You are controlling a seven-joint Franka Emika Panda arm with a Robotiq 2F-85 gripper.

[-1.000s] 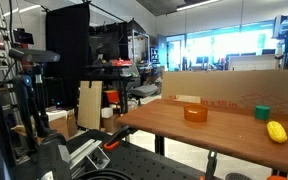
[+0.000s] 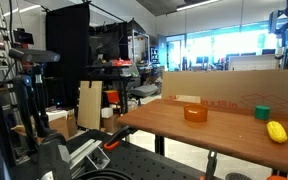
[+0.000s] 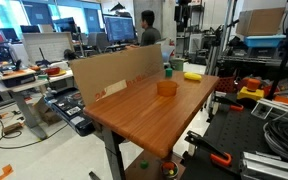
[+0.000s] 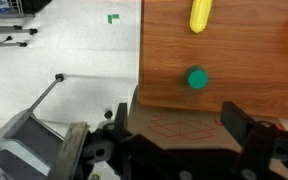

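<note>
On the brown wooden table (image 2: 164, 123) sits an orange bowl (image 2: 195, 113), which is also in exterior view 2 (image 3: 167, 89). A green cup (image 2: 262, 112) stands near the cardboard side, and a yellow object (image 2: 276, 131) lies by the table's end. In the wrist view the green cup (image 4: 196, 77) appears from above, with the yellow object (image 4: 200, 14) beyond it. Part of the orange bowl shows at the right edge. My gripper is open, its dark fingers wide apart, high above the table and clear of all three things. Nothing is between them.
A cardboard panel (image 3: 134, 72) stands along one long side of the table. Much of the tabletop is bare. White floor (image 4: 89, 50) lies past the table's end. In exterior view 2, a black bench (image 3: 264, 135) with cables stands close by.
The dark part of my arm at the upper right of exterior view 1 has shifted slightly left. The bowl, the cup and the yellow object have stayed in place.
</note>
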